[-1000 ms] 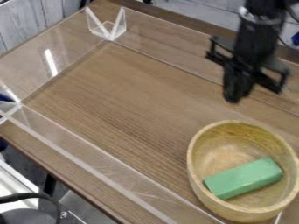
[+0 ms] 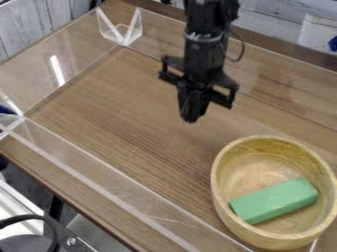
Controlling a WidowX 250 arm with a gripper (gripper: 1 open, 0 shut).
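The black robot arm hangs from the top centre, its gripper [image 2: 192, 104] over the middle of the wooden table, blurred, with nothing visible between the fingers; it appears shut. A round tan bowl [image 2: 235, 157] sits at the lower right with a green block [image 2: 274, 201] lying in it. The gripper is above and left of the bowl, apart from it.
A clear plastic piece [image 2: 120, 27] stands at the back left. The table's left and centre are bare wood [image 2: 105, 138]. Dark cable or hardware [image 2: 33, 236] is at the lower left corner.
The arm has moved from the upper right to the centre and toward the front of the table. The bowl and green block look unchanged.
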